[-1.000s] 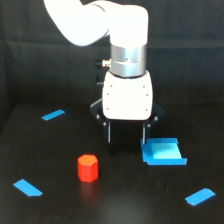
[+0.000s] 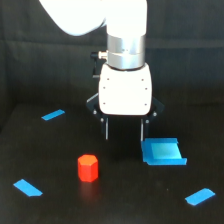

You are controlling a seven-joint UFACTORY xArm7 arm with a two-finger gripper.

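Observation:
A red six-sided block (image 2: pixel 88 168) stands on the dark table, left of centre and toward the front. My gripper (image 2: pixel 124 133) hangs from the white arm, farther back and to the right of the block. Its two dark fingers (image 2: pixel 107 128) are well apart, and I see nothing between them. Just right of the gripper lies a shallow blue open box (image 2: pixel 177 161) with a paler inside; nothing shows in it.
Blue tape strips mark the table at the back left (image 2: pixel 53 115), front left (image 2: pixel 28 188) and front right (image 2: pixel 200 197). The front middle is bare. A dark curtain (image 2: pixel 35 60) hangs behind.
The arm and open gripper have shifted slightly up and to the left in the picture. The red block and the blue box have not moved.

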